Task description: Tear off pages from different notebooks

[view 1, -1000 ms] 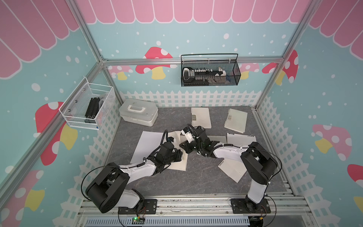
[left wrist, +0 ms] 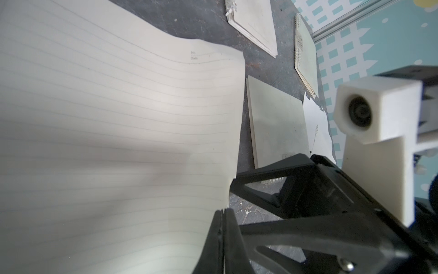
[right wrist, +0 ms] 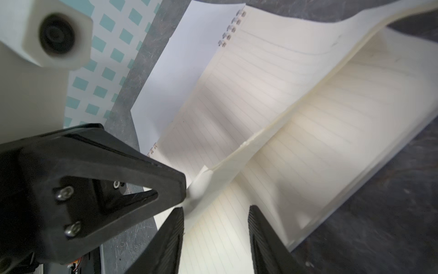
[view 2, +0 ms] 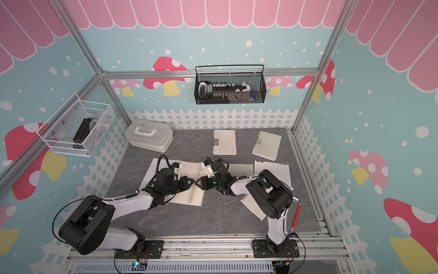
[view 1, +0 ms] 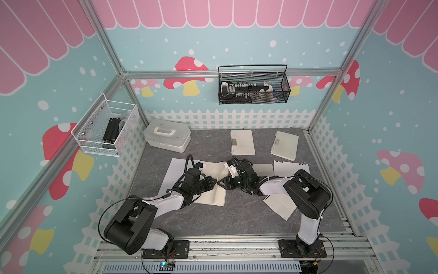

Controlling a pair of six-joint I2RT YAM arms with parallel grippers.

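Note:
An open lined notebook (right wrist: 346,146) lies on the table at left centre, one page (left wrist: 136,114) lifted and curling up along its free edge. My left gripper is shut on that page's edge, where the paper bends at the fingertips. Facing it from the right is my right gripper, its fingers part open. In the right wrist view the raised page edge lies beyond the gap between its fingers, close to the left gripper's tip. Whether the right fingers touch the paper cannot be told.
A closed grey notebook (left wrist: 278,123) lies beneath the right arm. Two more notebooks, one white (view 1: 242,142) and one greenish (view 1: 284,146), lie at the back. Loose sheets (view 1: 280,206) are at right. A white toolbox (view 1: 167,135) stands back left. The front table is bare.
My right gripper has moved slightly to the right. The left gripper shifted slightly left, and the page edge rose with it.

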